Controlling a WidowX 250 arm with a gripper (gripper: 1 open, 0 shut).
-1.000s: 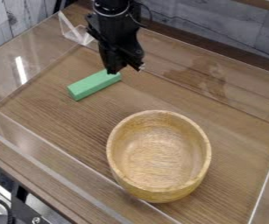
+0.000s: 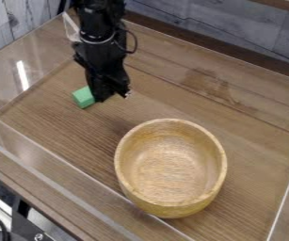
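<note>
My black gripper (image 2: 104,87) is low over the left-middle of the wooden table, above a green block (image 2: 85,98). The gripper covers much of the block, and only its left part shows. The fingertips are dark and look close together; whether they touch the block is unclear.
A large round tan bowl (image 2: 170,166) stands at the front right. The wooden table (image 2: 222,85) is clear at the back right and in the front left. A wall runs along the back, and the table's edge shows at the lower left.
The gripper has come forward and down, to the left, over the green block, which is now largely hidden behind it. The bowl has not moved.
</note>
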